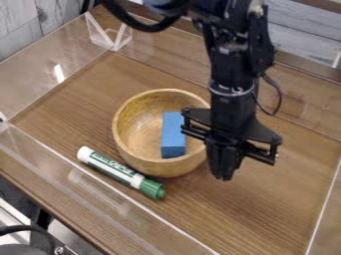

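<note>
My gripper, black and hanging from the arm, is low over the table at the right edge of a round wooden bowl; it looks shut, with nothing visible between its fingers. A blue block lies in the bowl, near its right side. A green and white tube lies on the table in front of the bowl, at the lower left.
The wooden table is clear at the front right. Clear walls line its left side, and a white ledge runs along the back right. A black cable enters at the lower left corner.
</note>
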